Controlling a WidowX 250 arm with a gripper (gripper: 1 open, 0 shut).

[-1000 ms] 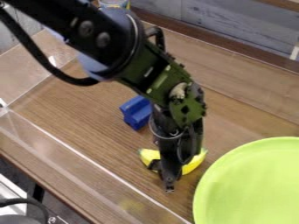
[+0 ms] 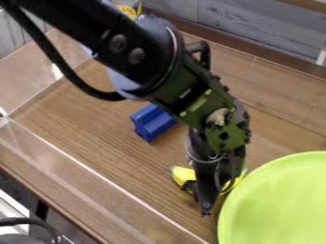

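Observation:
The arm reaches down from the top left to the gripper (image 2: 208, 191), which is low over the table at the centre right, right at a yellow banana (image 2: 184, 175). The gripper covers much of the banana, so I cannot tell whether its fingers are closed on it. A large green plate (image 2: 273, 205) lies just to the right of the gripper and banana. A blue block (image 2: 152, 123) sits behind and to the left, partly hidden by the arm.
The wooden table (image 2: 90, 133) is clear on the left and at the back right. A grey wall stands behind it. A black cable loops at the bottom left, beyond the table's edge.
The gripper and banana appear shifted a little to the right and slightly down. The plate also appears slightly shifted in the view, but the blue block has stayed in place, with more of it showing now.

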